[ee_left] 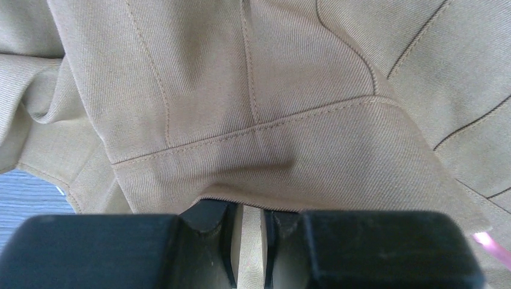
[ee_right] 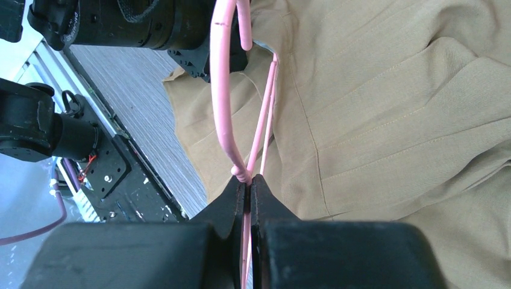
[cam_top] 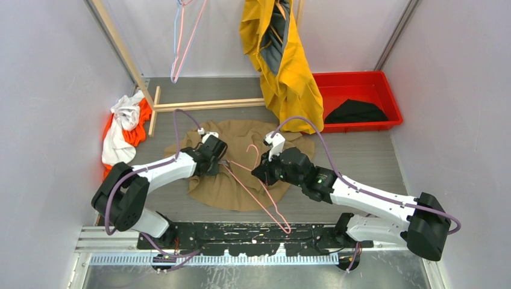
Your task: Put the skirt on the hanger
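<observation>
The khaki skirt (cam_top: pixel 211 192) lies spread and wrinkled on the floor beneath both grippers. A pink hanger (cam_top: pixel 253 195) crosses it, its left end reaching under the fabric beside my left gripper (cam_top: pixel 218 161). In the left wrist view that gripper is part open, with a narrow gap between its fingers and a fold of skirt (ee_left: pixel 289 144) over its tips. My right gripper is shut on the pink hanger near the base of its hook (ee_right: pixel 221 84).
A red bin (cam_top: pixel 361 80) with dark cloth stands at back right. A yellow garment (cam_top: pixel 283 78) and spare hangers (cam_top: pixel 187 48) hang from the wooden rack. White and orange clothes (cam_top: pixel 120 138) lie at left.
</observation>
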